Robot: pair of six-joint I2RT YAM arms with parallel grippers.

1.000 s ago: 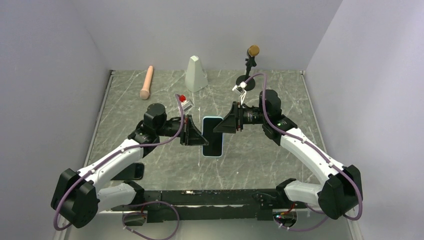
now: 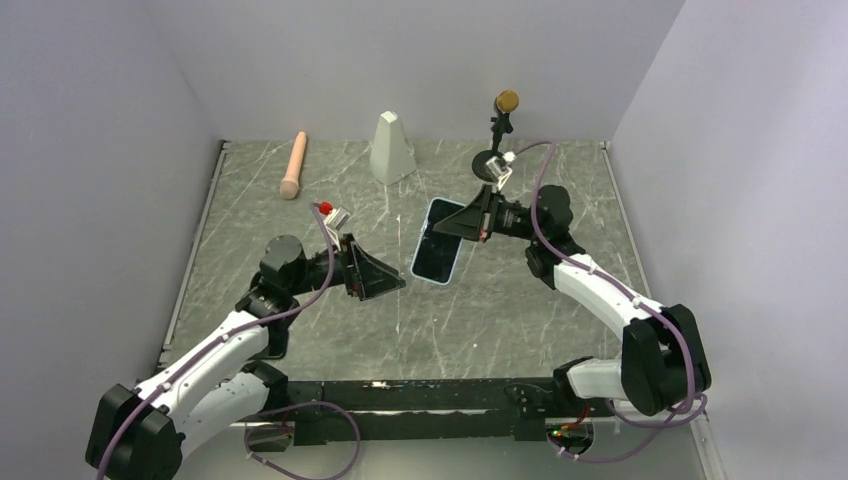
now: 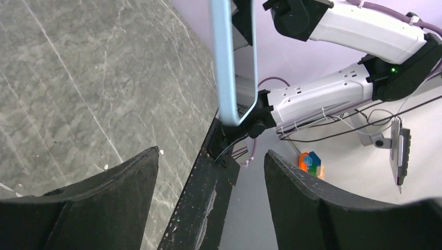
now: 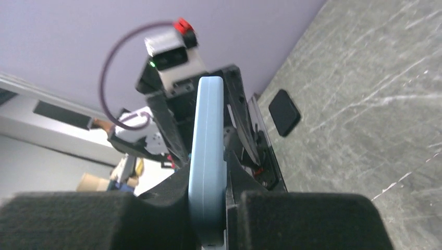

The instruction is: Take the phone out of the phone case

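Note:
A pale blue phone case (image 4: 207, 156) with a dark screen face (image 2: 433, 258) is held raised and tilted by my right gripper (image 2: 460, 226), shut on its edge; in the right wrist view it stands edge-on between the fingers. My left gripper is open with nothing between its fingers, left of the case. In the left wrist view the case's blue edge (image 3: 225, 67) hangs beyond the fingertips. A separate black phone-shaped slab (image 4: 284, 113) lies on the table, mostly behind the left arm in the top view.
At the back of the marble table (image 2: 500, 320) stand a pale tapered block (image 2: 390, 150) and a black stand with a gold knob (image 2: 507, 102); a wooden rod (image 2: 294, 165) lies at back left. The front middle is clear.
The left gripper has let go and drawn back leftward. The right gripper has moved up and rightward with the case, which is now tilted.

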